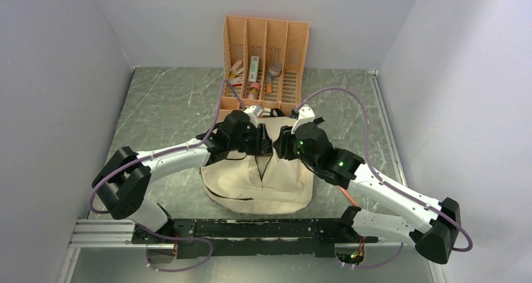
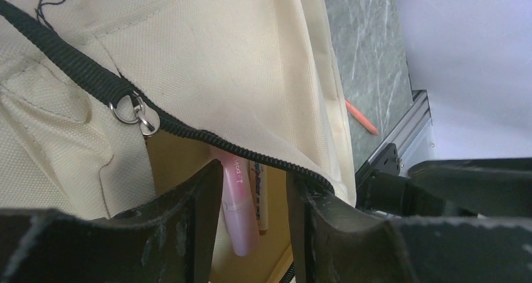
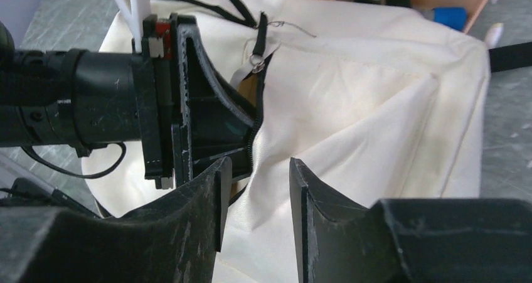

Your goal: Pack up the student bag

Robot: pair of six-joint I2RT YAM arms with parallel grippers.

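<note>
A cream fabric bag point(image 1: 282, 189) lies on the table with its dark zipper parted. Through that opening, in the left wrist view, a pink marker point(image 2: 239, 217) and a thin pen-like item point(image 2: 260, 201) show inside. My left gripper is at the opening with its fingers apart; the marker appears between them, farther down, and no grip on it shows. From the right wrist view, the left fingers point(image 3: 216, 126) reach into the opening. My right gripper faces the bag's opening edge from the right, fingers apart, a fold of cream cloth visible in the gap.
An orange divided organizer point(image 1: 281, 44) stands behind the bag, holding several small items. An orange stick point(image 2: 362, 117) lies on the table right of the bag. The table is bare at far left. My two grippers are very close together.
</note>
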